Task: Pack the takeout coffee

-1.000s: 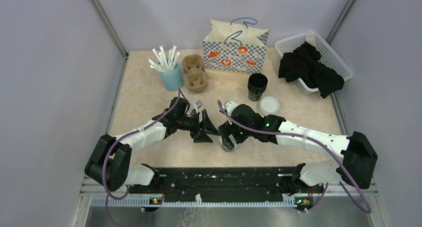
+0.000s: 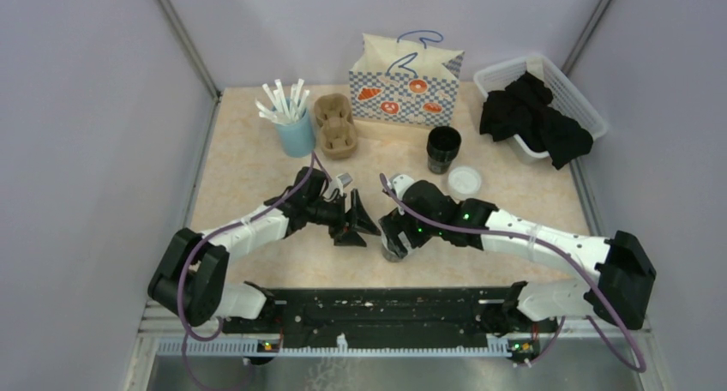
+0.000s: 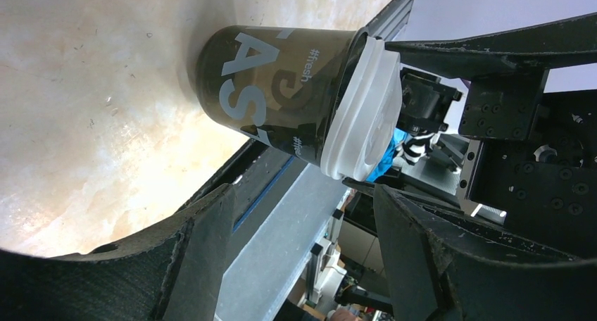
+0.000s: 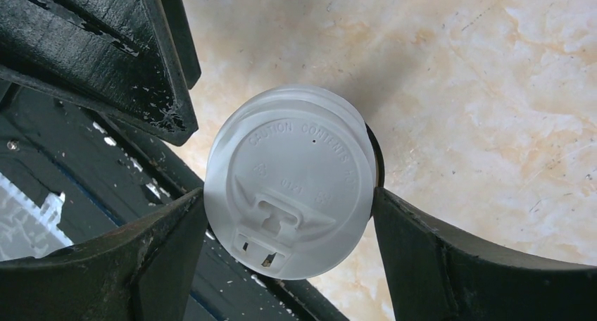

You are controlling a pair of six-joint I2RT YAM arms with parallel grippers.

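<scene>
A dark coffee cup [image 3: 274, 89] with pale lettering stands on the table near its front edge. Its white lid [image 4: 288, 173] sits slightly askew at the mouth; a dark sliver of cup rim shows along one side. My right gripper has a fingertip against each side of this lid and is shut on it. Just left of the cup, my left gripper [image 2: 371, 237] stands open, nothing between its fingers. At the back are a patterned paper bag [image 2: 403, 95] and a brown cup carrier [image 2: 339, 136].
A second black cup [image 2: 442, 149] and a loose white lid [image 2: 465, 182] stand right of centre. Straws fill a blue holder [image 2: 297, 138] at back left. A white basket [image 2: 570, 95] with black cloth occupies the back right. The front left table is free.
My right gripper and arm have shifted very slightly to the right. The left arm has barely moved, and the things at the back are unchanged.
</scene>
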